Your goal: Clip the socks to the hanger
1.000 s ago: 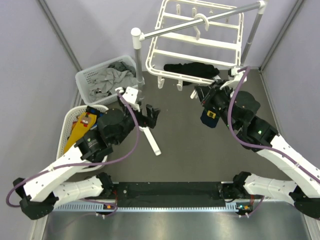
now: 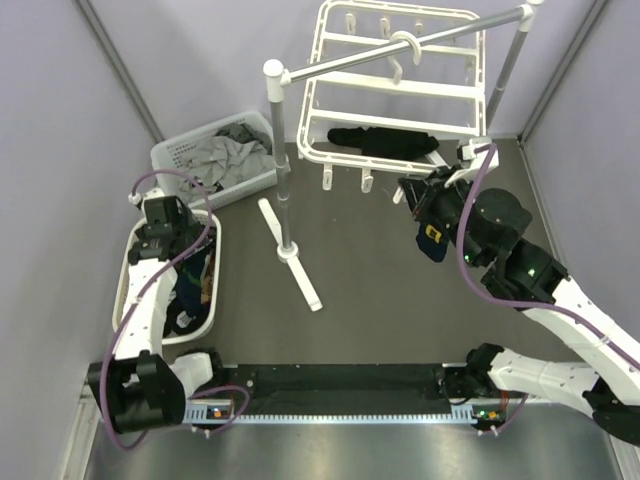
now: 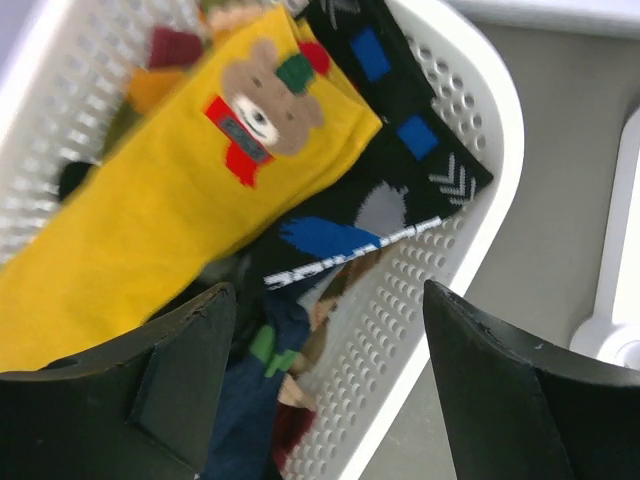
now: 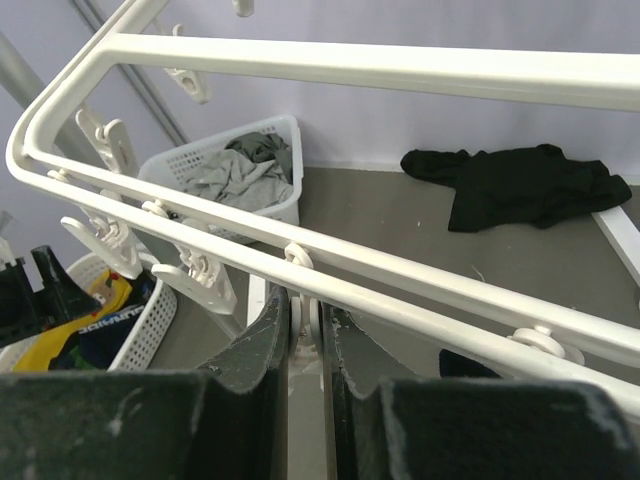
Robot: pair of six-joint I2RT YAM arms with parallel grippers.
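Observation:
The white hanger frame (image 2: 400, 85) hangs from a metal rail, with several clips along its near edge. My right gripper is shut on one of its clips (image 4: 305, 312), just under the front bar. A navy sock (image 2: 432, 242) with a yellow mark dangles below that gripper; its upper end is hidden. Over the laundry basket, my left gripper stands open with nothing between its fingers. Beneath and ahead of it lie a yellow sock (image 3: 200, 180) with a bear and a dark sock (image 3: 330, 215) with blue patches.
A second basket (image 2: 262, 178) holding grey cloth stands behind. Black clothing (image 4: 530, 187) lies on the floor under the hanger. The stand's post (image 2: 283, 190) and white foot (image 2: 300, 280) rise between basket and hanger. Floor in the middle is clear.
My left arm has swung left and back, from beside the stand's post to over the sock basket. The right arm stays nearly still, while the hanger and hanging sock sway slightly.

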